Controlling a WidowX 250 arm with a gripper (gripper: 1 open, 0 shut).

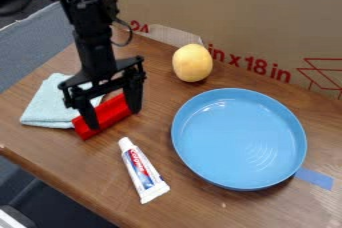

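Note:
The black gripper [104,97] is open, its fingers low over a red rectangular block, which lies on the wooden table beside a folded pale cloth [48,105]. The fingers partly hide the red object; whether they touch it is unclear. A white toothpaste tube [143,170] lies in front, to the right of the red object.
A blue plate [238,140] takes up the right of the table. A yellow round object [193,63] stands at the back, before a cardboard wall [267,27]. The left and front table edges drop to darker surfaces.

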